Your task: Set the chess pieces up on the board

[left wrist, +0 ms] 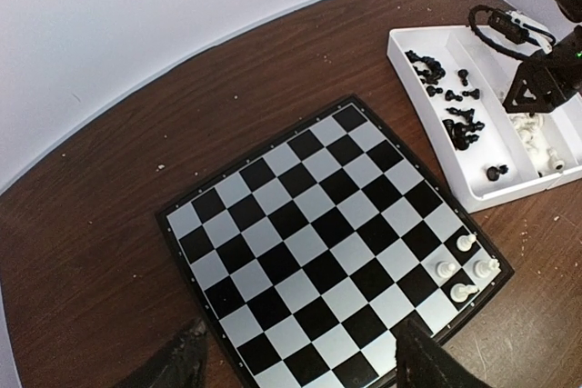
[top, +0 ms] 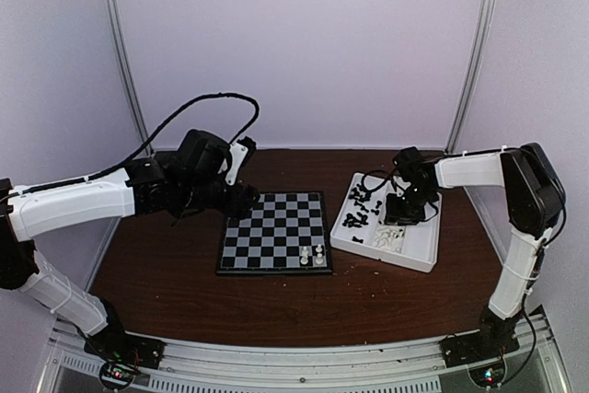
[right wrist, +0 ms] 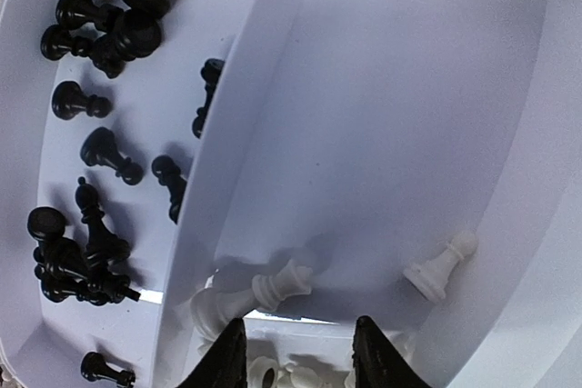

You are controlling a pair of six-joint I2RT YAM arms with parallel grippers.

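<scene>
The chessboard (left wrist: 300,285) lies flat on the table with several white pieces at one corner, among them a white pawn (left wrist: 446,269). Over the board's far left part in the top view, my left gripper stands open, nothing between its fingers. My right gripper is inside the white tray's area, its fingertips apart. White pieces lie below and between them, none visibly clamped. A taller white piece (right wrist: 250,297) lies on its side just beyond the left finger. Another white piece (right wrist: 440,265) lies alone toward the tray's right wall.
A divider (right wrist: 223,134) splits the white tray (top: 377,253). Several black pieces (right wrist: 68,256) lie in the left compartment, and the far part of the right compartment is bare. Free table surrounds the board.
</scene>
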